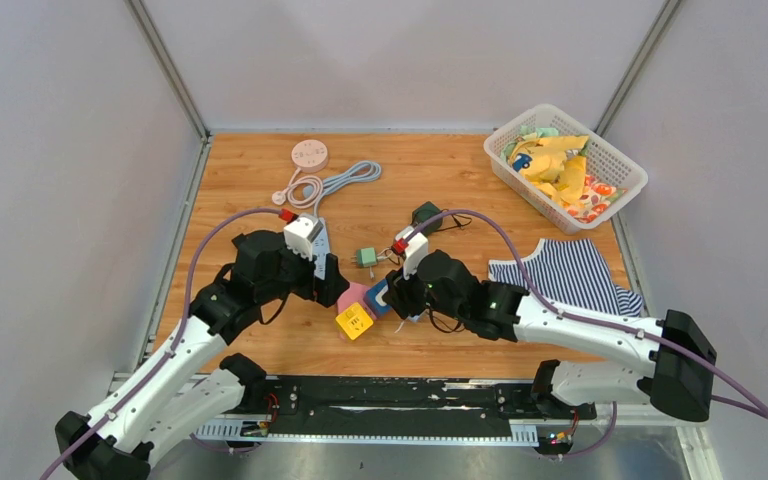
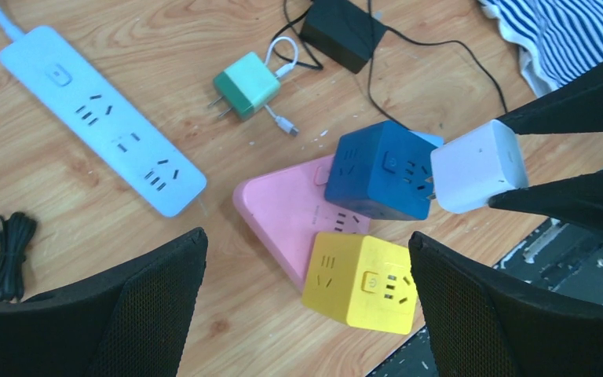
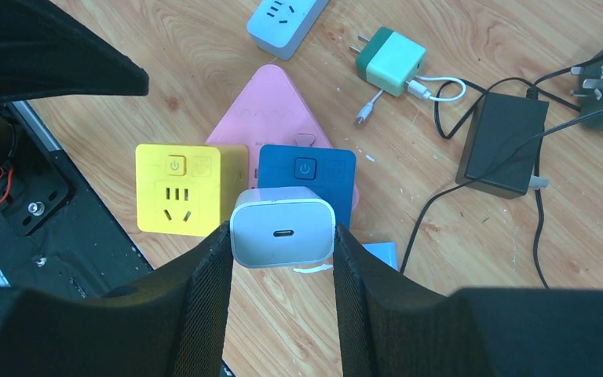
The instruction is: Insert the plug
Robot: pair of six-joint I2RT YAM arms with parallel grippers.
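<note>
My right gripper is shut on a white charger plug; in the left wrist view its prongs (image 2: 432,194) point at the sockets on the blue cube (image 2: 373,169), very close to them; whether they touch is unclear. The blue cube and a yellow socket cube (image 3: 179,188) adjoin a pink triangular socket block (image 3: 251,110). My left gripper stands open above the yellow cube, with nothing held.
A blue power strip (image 2: 102,118), green charger (image 2: 247,86) and black adapter (image 2: 342,33) lie behind. A striped cloth (image 1: 565,280) is at right, a basket (image 1: 500,150) of clothes at back right.
</note>
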